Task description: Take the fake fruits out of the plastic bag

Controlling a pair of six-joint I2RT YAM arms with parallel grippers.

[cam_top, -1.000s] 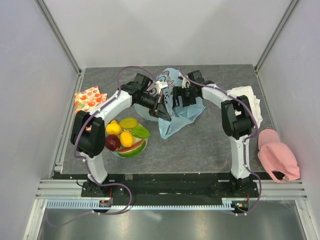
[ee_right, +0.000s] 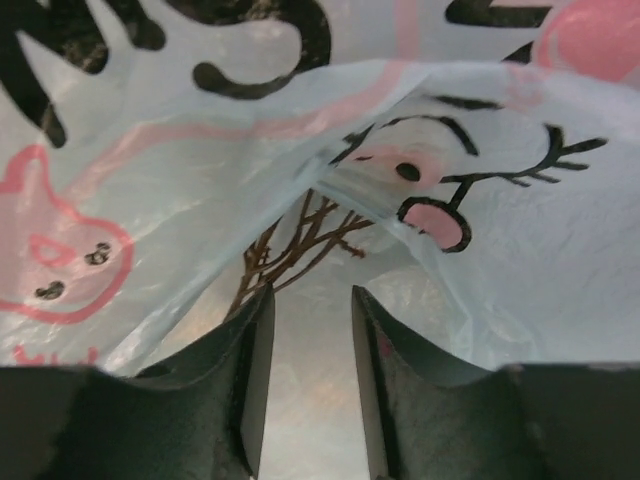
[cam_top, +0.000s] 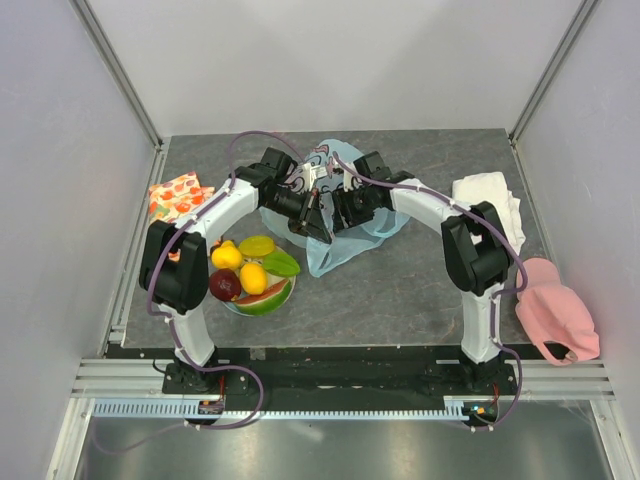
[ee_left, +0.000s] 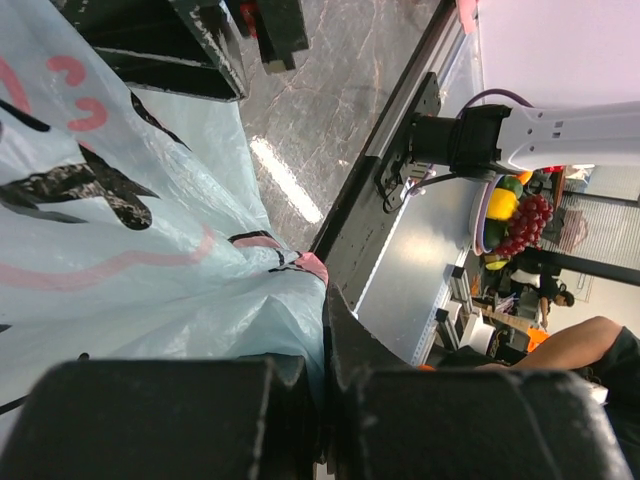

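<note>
The pale blue printed plastic bag [cam_top: 345,251] lies mid-table between the arms. My left gripper [cam_top: 325,236] is shut on a fold of its edge; the pinched, gathered bag [ee_left: 215,300] fills the left side of the left wrist view. My right gripper [cam_top: 345,217] points into the bag's mouth. In the right wrist view its fingers [ee_right: 256,375] stand apart, nothing between them. Just beyond, partly covered by the bag's film, are brown branching stems [ee_right: 305,245]. Whatever they belong to is hidden.
A bowl [cam_top: 283,298] at the left holds several fruits, among them a watermelon slice [cam_top: 264,302] and a dark red fruit [cam_top: 225,285]. An orange patterned cloth [cam_top: 178,195], a white cloth [cam_top: 490,193] and a pink cap [cam_top: 552,308] lie at the sides. The front centre is clear.
The right gripper has moved left and slightly towards the front, closer to the left one. The left gripper shifted slightly left with the bag edge.
</note>
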